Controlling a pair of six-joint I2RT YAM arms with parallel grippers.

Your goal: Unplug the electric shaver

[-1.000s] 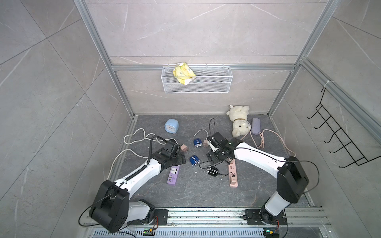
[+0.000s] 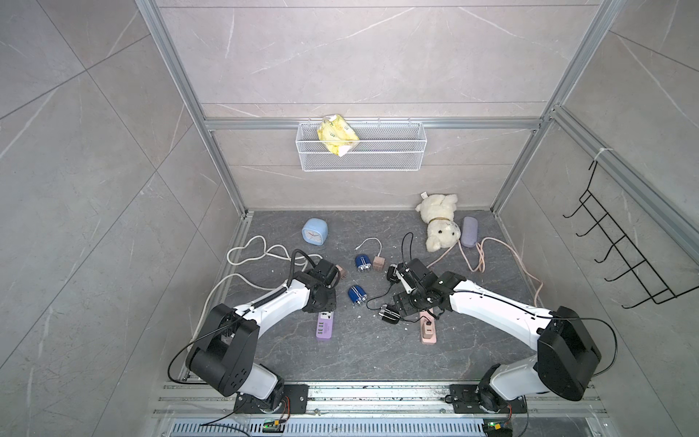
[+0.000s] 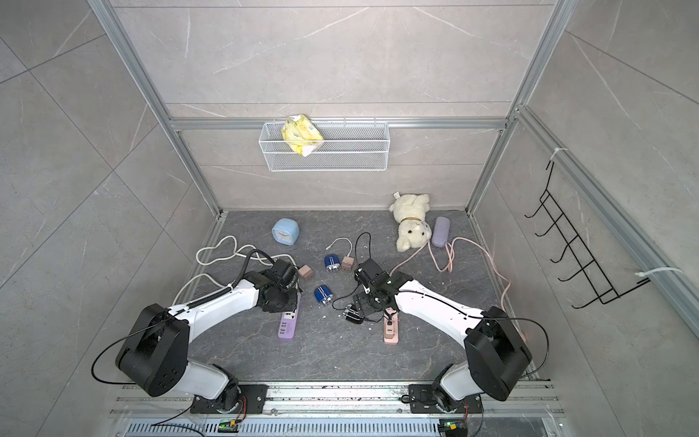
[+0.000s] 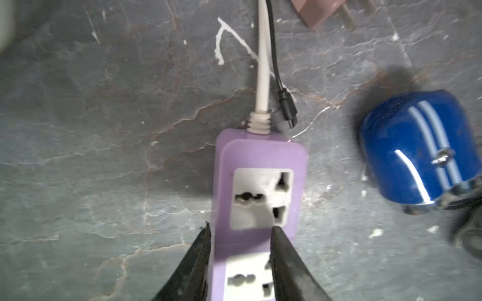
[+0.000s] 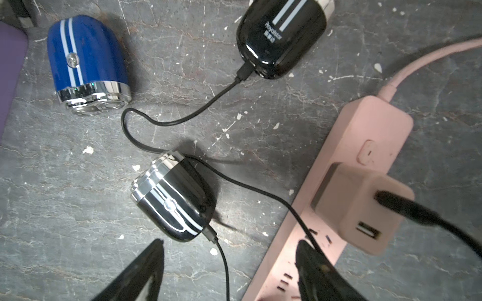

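Observation:
My left gripper is open astride the purple power strip (image 4: 258, 158), beside a blue shaver (image 4: 411, 140). My right gripper is open above the table, left of the pink power strip (image 5: 376, 125). That strip holds a cube charger (image 5: 366, 200) with a black cable plug (image 5: 406, 205) in it. Two black shavers (image 5: 170, 200) lie nearby, each with a cable attached; the same blue shaver (image 5: 87, 60) lies at upper left in the right wrist view.
A teddy bear (image 2: 440, 225) and grey cylinder (image 2: 469, 229) lie at the back right, a light-blue clock (image 2: 314, 231) at the back. A wire basket (image 2: 364, 160) hangs on the rear wall. Loose cords cover both sides.
Both arms have shifted: the right one rightward and slightly down, the left toward the purple strip. The purple strip appears turned slightly, its near end now further right.

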